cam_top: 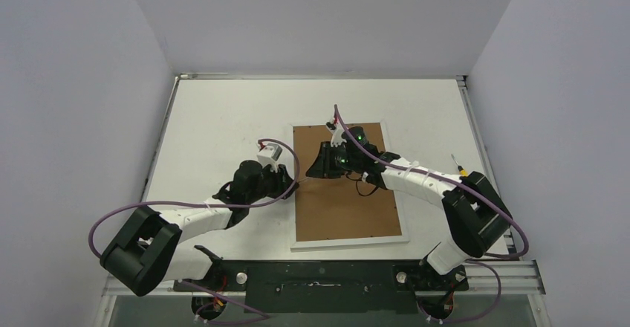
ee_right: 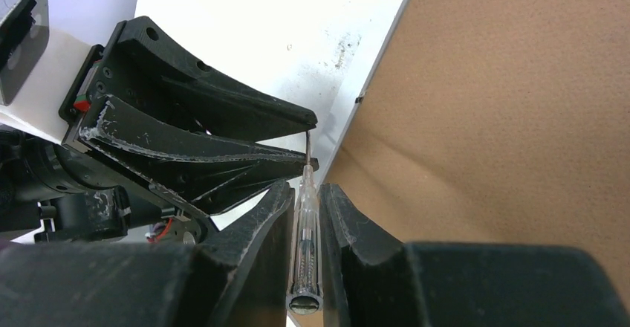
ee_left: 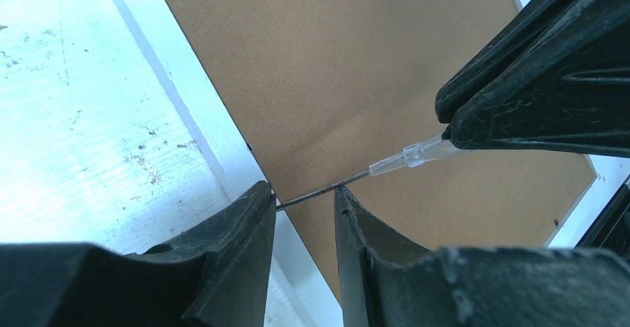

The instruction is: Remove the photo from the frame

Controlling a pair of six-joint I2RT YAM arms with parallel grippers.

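The white photo frame (cam_top: 348, 242) lies back up on the table, its brown backing board (cam_top: 343, 215) showing, with a small dark tab (ee_right: 359, 98) at the inner edge. My left gripper is shut on the thin metal shaft of a screwdriver (ee_left: 416, 154) with a clear handle, low over the frame's left side. My right gripper is around that clear handle from the other end, its fingers close about it; whether they grip it is hard to tell.
A yellow-handled screwdriver (cam_top: 462, 169) lies on the table at the right, near the right arm. The table is clear to the left and behind the frame.
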